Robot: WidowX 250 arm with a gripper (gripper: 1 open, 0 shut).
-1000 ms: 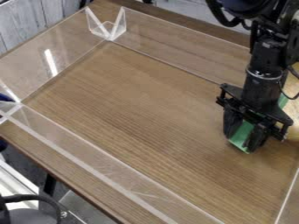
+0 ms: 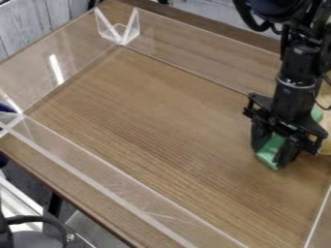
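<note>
The black gripper (image 2: 282,134) reaches down at the right side of the wooden table, shut on a small green object (image 2: 270,154) low over or on the wood. The gripper's fingers partly cover the object, so its full shape cannot be told. More green and a pale yellowish item show behind the gripper at the right edge, mostly hidden.
The wooden table (image 2: 142,116) is largely bare. Clear plastic strips run along its edges, with a small clear angled piece (image 2: 118,29) at the back left. A dark rounded item sits at the lower left corner, off the wood.
The gripper and the green object in it have shifted very slightly; otherwise little differs.
</note>
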